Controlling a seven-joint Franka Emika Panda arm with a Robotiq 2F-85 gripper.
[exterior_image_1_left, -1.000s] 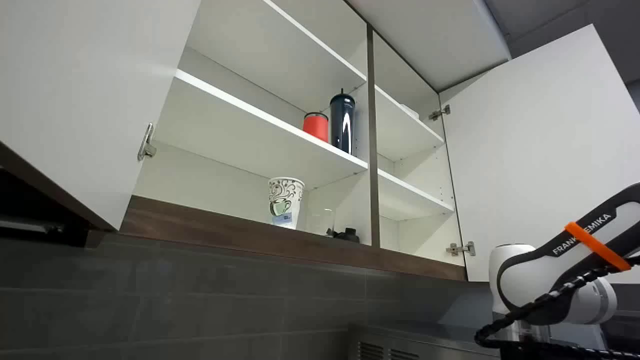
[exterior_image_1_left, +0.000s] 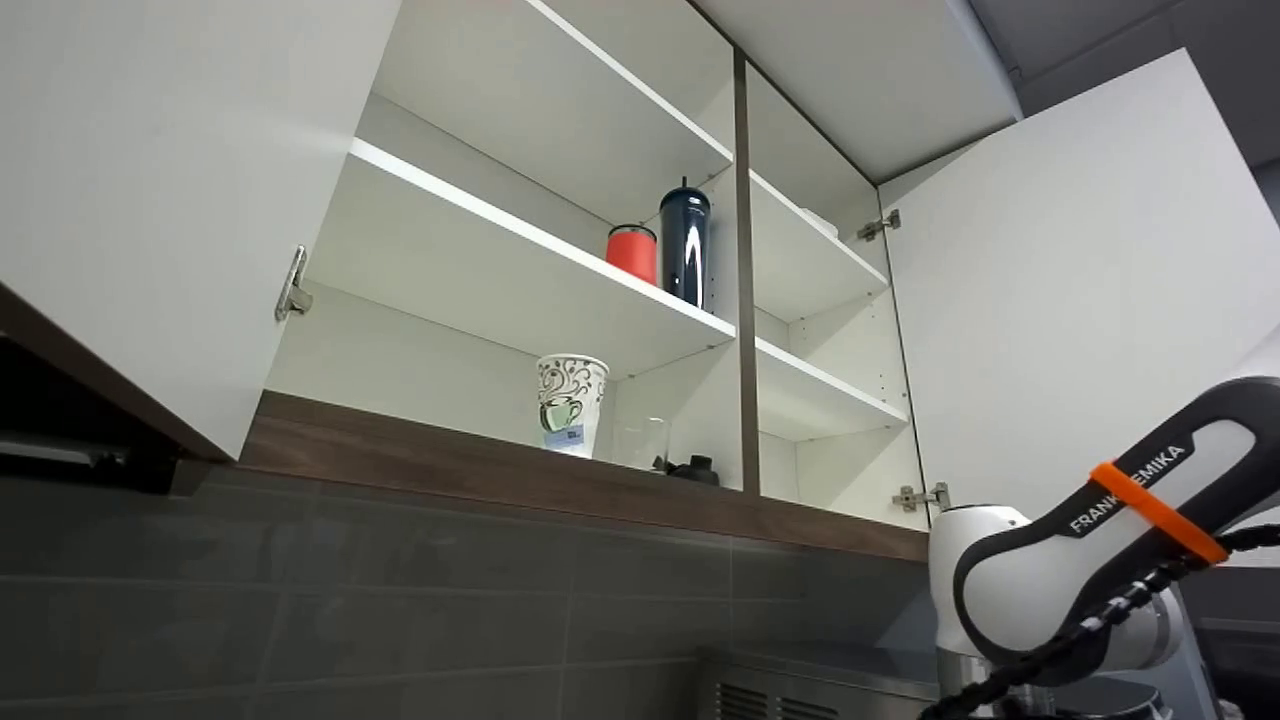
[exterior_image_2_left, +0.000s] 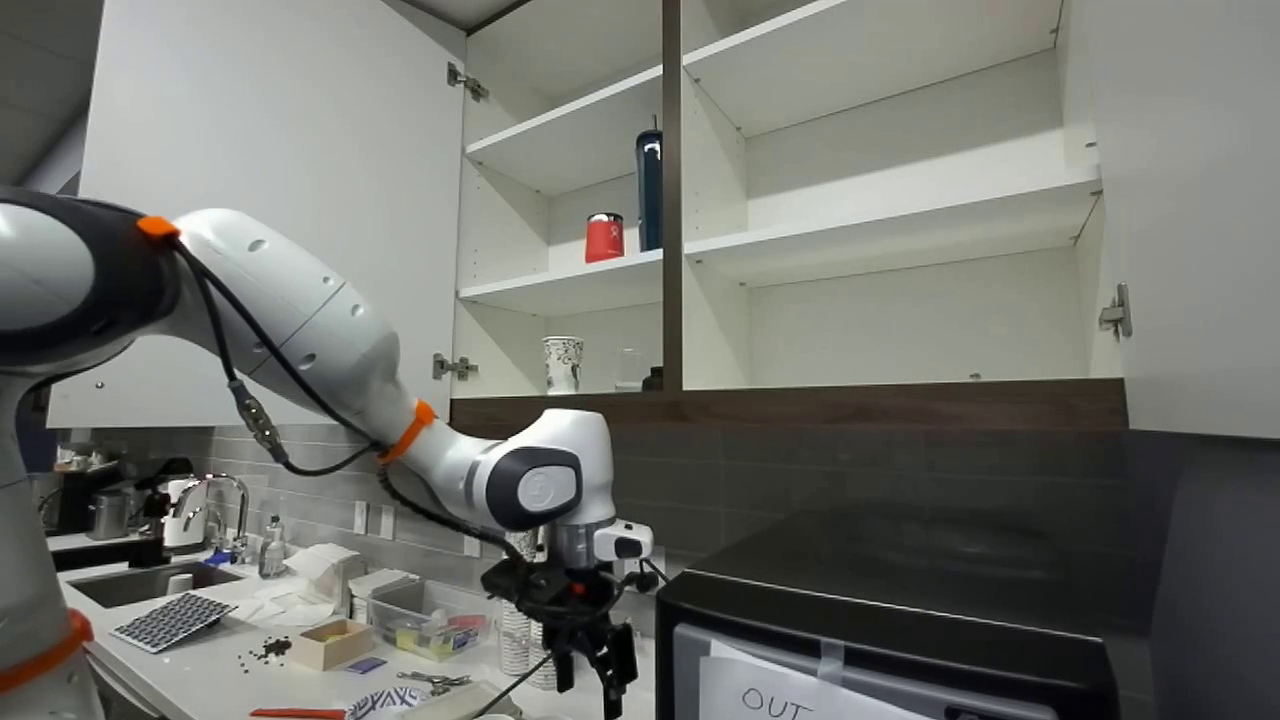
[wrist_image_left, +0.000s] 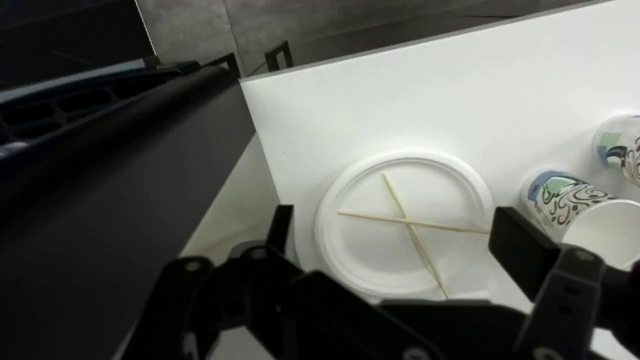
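Observation:
My gripper hangs over the counter in the wrist view, its black fingers wide apart with nothing between them. Below them a white round plate (wrist_image_left: 373, 177) carries two thin wooden sticks (wrist_image_left: 423, 224), crossed on it; the plate's near edge is partly covered by the gripper. To the plate's right, by the right finger, stands a patterned paper cup (wrist_image_left: 553, 198), and a second patterned cup (wrist_image_left: 618, 147) is cut by the frame edge. Exterior view 2 shows the gripper (exterior_image_2_left: 591, 682) low, left of a black appliance; exterior view 1 does not show its fingers.
A black appliance (exterior_image_2_left: 888, 576) rises close to the gripper's side. Overhead, the open cabinet holds a red tumbler (exterior_image_1_left: 631, 252), a dark tall tumbler (exterior_image_1_left: 685, 246) and a paper cup (exterior_image_1_left: 571, 402). A clear bin (exterior_image_2_left: 426, 622) and small items crowd the counter.
In exterior view 1 the arm has shifted left and slightly lower, towards the cabinet's middle. The cabinet's contents stand where they were.

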